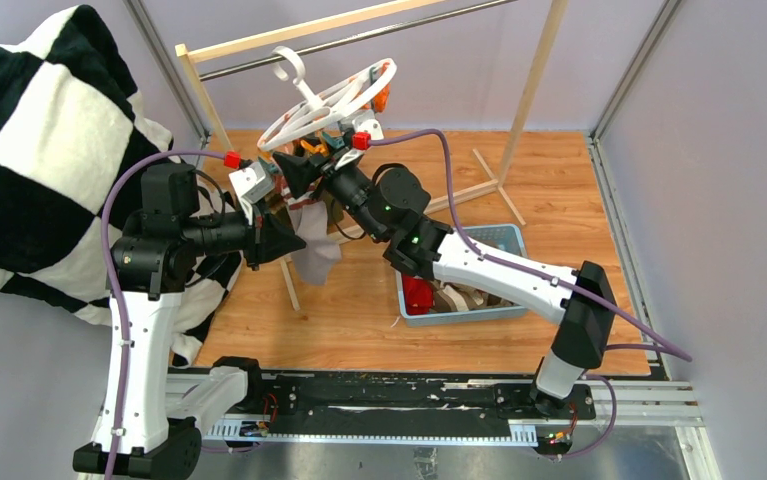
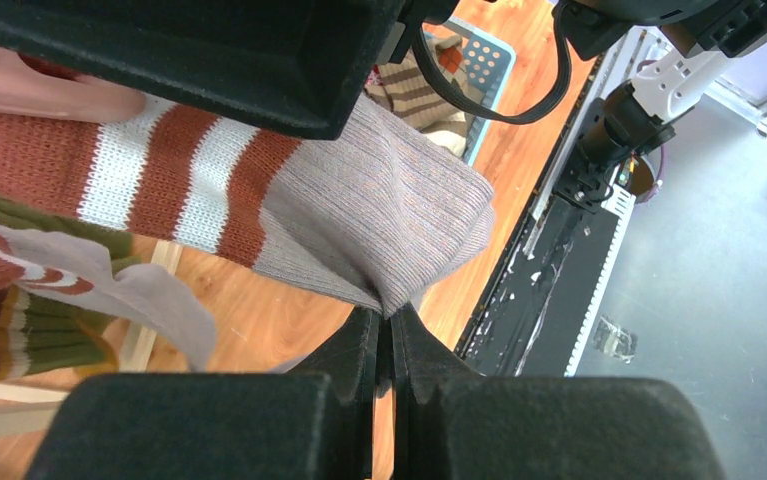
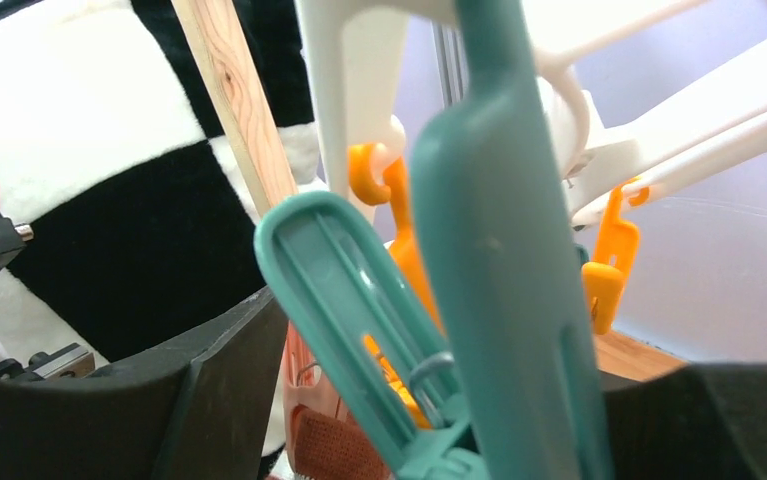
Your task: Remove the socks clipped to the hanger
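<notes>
A white round hanger (image 1: 334,100) with coloured clips hangs from the rod. My left gripper is shut on a grey sock (image 2: 379,200) with red and white stripes, pinched at its fingertips. A second grey striped sock (image 2: 149,300) and an olive striped sock (image 2: 9,330) hang beside it. My right gripper (image 1: 294,165) is up among the clips under the hanger; in the right wrist view a teal clip (image 3: 499,250) fills the middle between its dark fingers, whose spread I cannot tell.
A blue basket (image 1: 464,316) with clothing stands on the wooden floor to the right. The wooden rack (image 1: 534,75) frames the hanger. A checkered cushion (image 1: 39,140) lies at the left.
</notes>
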